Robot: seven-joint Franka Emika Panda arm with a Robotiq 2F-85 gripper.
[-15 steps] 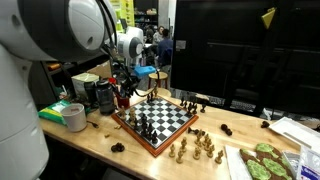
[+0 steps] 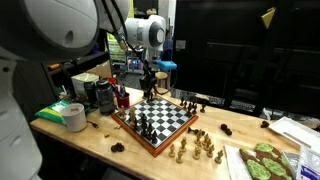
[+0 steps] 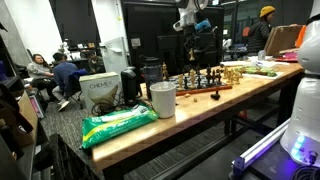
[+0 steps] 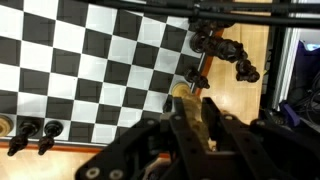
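A light wooden chess piece sits between the dark fingers of my gripper, which is shut on it. In the first exterior view the gripper hangs above the far left corner of the chessboard. The second exterior view shows the gripper raised over the board area. From the wrist view, the held piece is above the board's edge, close to a dark piece. Its lower end is too blurred to tell how far it is above the board.
Several light pieces stand on the table right of the board. Dark pieces cluster at one board edge. Dark jars and a white mug are to the left; a green patterned tray lies at the right.
My gripper has moved right, from above the jars to above the board's far left corner. The pieces on the table look unmoved.
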